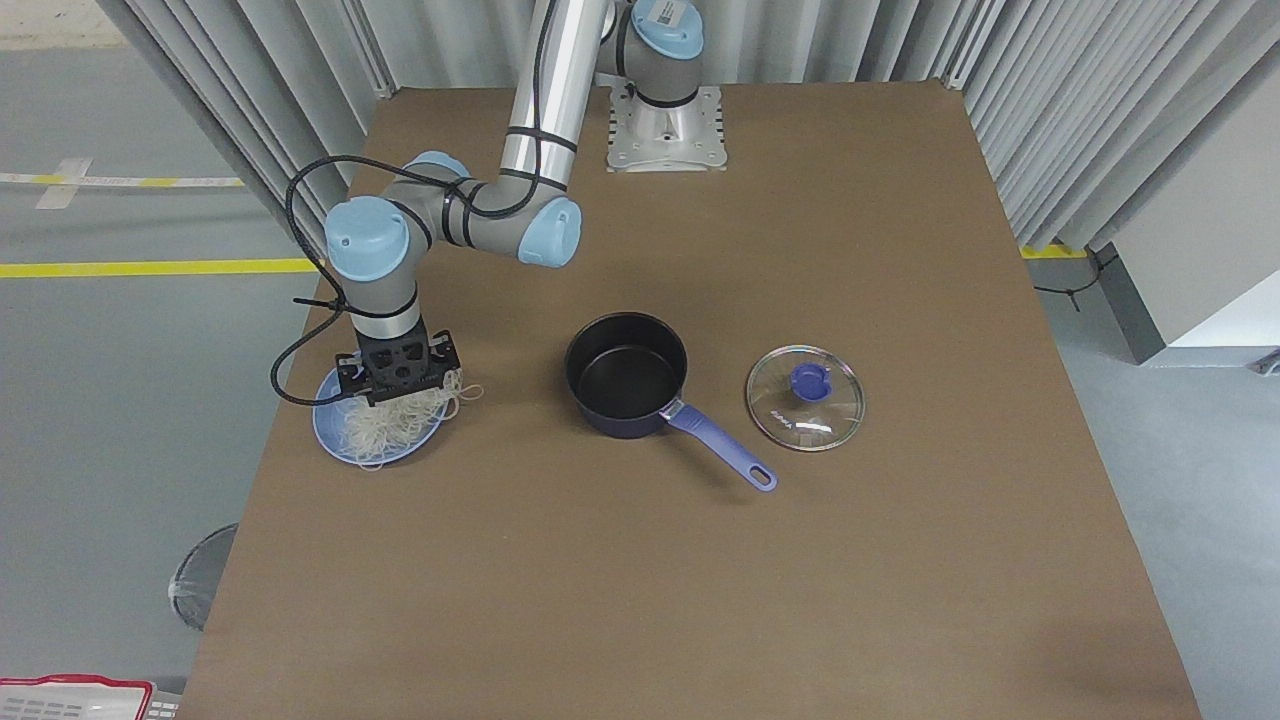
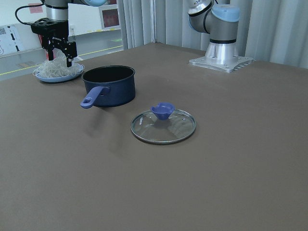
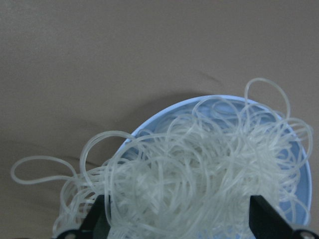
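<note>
My gripper (image 2: pixel 57 55) is open, its fingertips down in a heap of white translucent noodles (image 3: pixel 189 179) on a blue plate (image 3: pixel 304 174) at the left of the table. In the wrist view strands lie between and against the two black fingers, with some loops over the rim. A dark saucepan (image 1: pixel 624 360) with a blue handle (image 1: pixel 720 446) stands to the right of the plate, empty inside. Right of the pan, a glass lid (image 1: pixel 786 414) with a blue knob (image 1: pixel 811 382) lies on the table.
The brown table (image 1: pixel 720 576) is clear in front and at the right. The robot base (image 1: pixel 666 150) stands at the back. The table's left edge runs close past the plate.
</note>
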